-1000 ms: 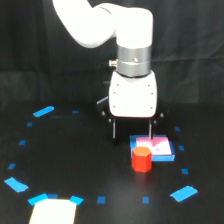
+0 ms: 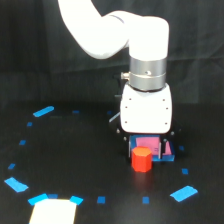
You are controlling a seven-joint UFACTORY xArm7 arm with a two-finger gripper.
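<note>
My gripper (image 2: 146, 148) points straight down, low over a pink and blue object (image 2: 166, 154) right of the middle. Its dark fingers reach down around the pink part, but against the black table their gap is hard to read. Whether they touch it does not show clearly. A red-orange block (image 2: 142, 160) with a many-sided top stands just in front of the pink and blue object and hides part of its near edge.
Blue tape strips lie flat at the far left (image 2: 43, 111), near left (image 2: 16, 184) and near right (image 2: 184, 193), with small blue squares between. A pale block (image 2: 53, 212) sits at the front left edge. The left side of the black table is mostly clear.
My gripper has come down and somewhat to the right, from above the pink and blue object to low over it. The red-orange block has not visibly moved.
</note>
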